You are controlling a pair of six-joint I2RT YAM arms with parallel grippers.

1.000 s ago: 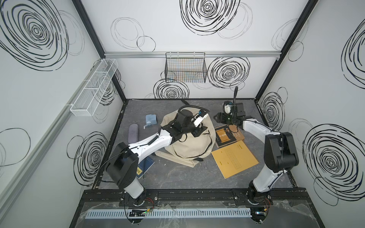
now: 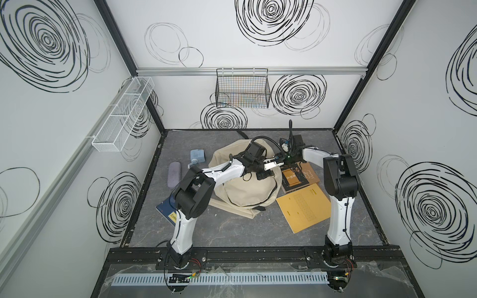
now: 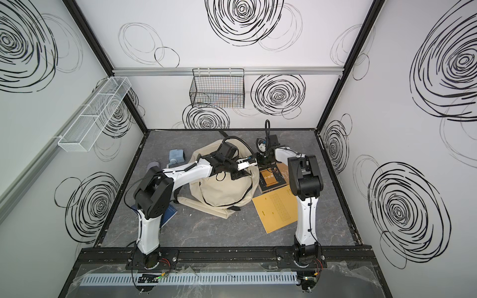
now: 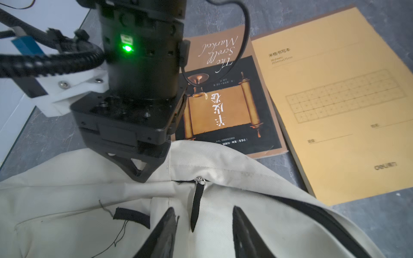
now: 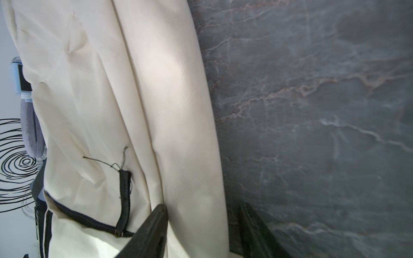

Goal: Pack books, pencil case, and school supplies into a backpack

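The cream backpack (image 2: 243,191) lies flat mid-table. My left gripper is open over it, near a black zipper pull (image 4: 197,205). At the bag's right edge, my right gripper is open, its fingers astride the cream rim with fabric showing in the gap. The brown-and-black scroll book (image 4: 223,107) and the yellow notebook (image 4: 339,103) lie right of the bag. Left of it are a purple-grey pencil case (image 2: 174,173), a light-blue item (image 2: 197,155) and a dark-blue book (image 2: 167,210), partly hidden by my left arm.
A black wire basket (image 2: 243,92) hangs on the back wall, a white one (image 2: 124,116) on the left wall. Both wrists are close together over the bag's right side. Bare table shows in front of the bag.
My right gripper has moved left, from over the table to the backpack's right edge. My left gripper has shifted right across the bag, close to the other. The backpack and the books beside it look unmoved.
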